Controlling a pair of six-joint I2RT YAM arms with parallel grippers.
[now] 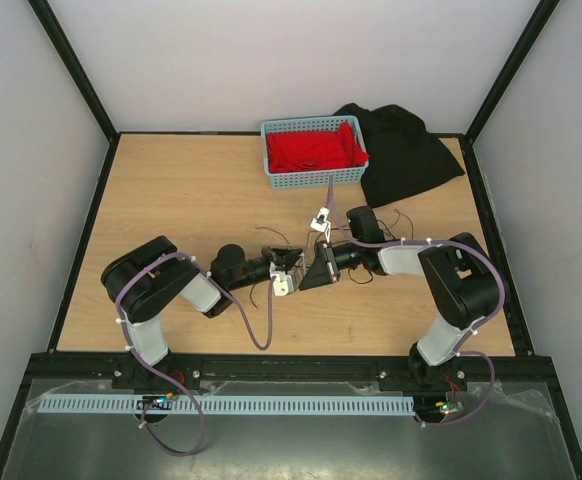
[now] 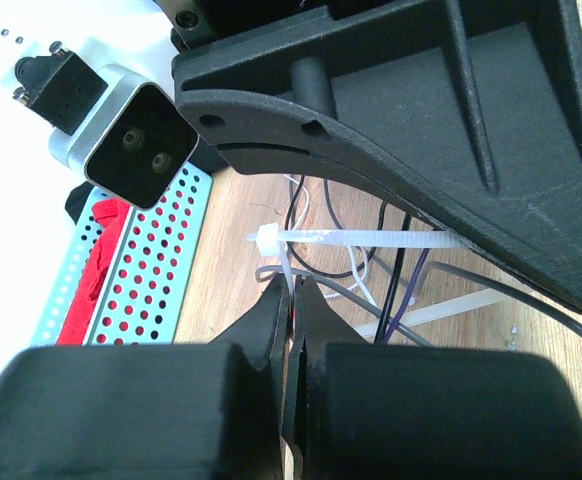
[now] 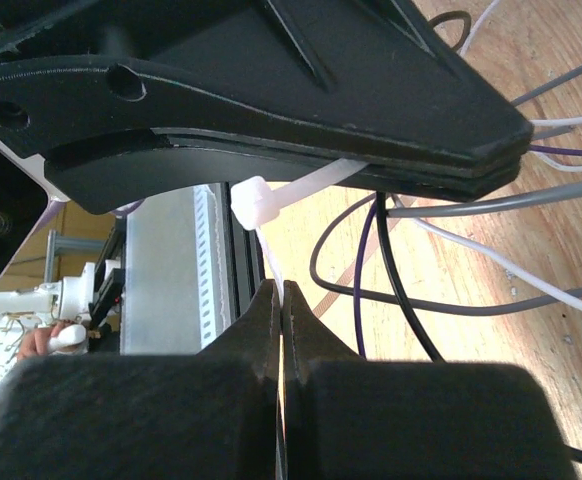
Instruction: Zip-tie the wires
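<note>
A white zip tie [image 2: 356,238] stretches between my two grippers. In the left wrist view its square head hangs just beyond the tips of my left gripper, which is shut on the thin strap leading from the head. From the other side, the right wrist view shows the zip tie head [image 3: 256,204] above my right gripper, shut on the strap's other thin end. Black, purple, grey and white wires [image 3: 403,290] pass close by the grippers. Whether the zip tie encloses them is hidden.
Behind the arms stands a light-blue basket [image 1: 317,180] holding red cloth [image 1: 314,150], with a black cloth [image 1: 401,160] beside it. A pale strip [image 2: 461,308] lies on the table near the wires. The table's left side is bare.
</note>
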